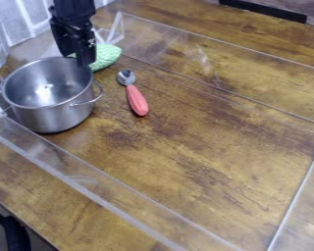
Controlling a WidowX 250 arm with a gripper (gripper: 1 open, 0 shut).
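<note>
My gripper [81,54], black, hangs at the upper left, just above the back of a steel pot [47,116]. A pale green cloth or pad [105,57] lies behind the pot, partly behind the gripper. A spoon with a pink-red handle [137,100] lies on the wooden table to the right of the pot. Whether the fingers are open or shut is too small and dark to tell.
The wooden table [212,137] is bare across the middle and right. Clear rails or sheets border it at the left, front and right. A dark blue object [5,235] sits at the lower left corner.
</note>
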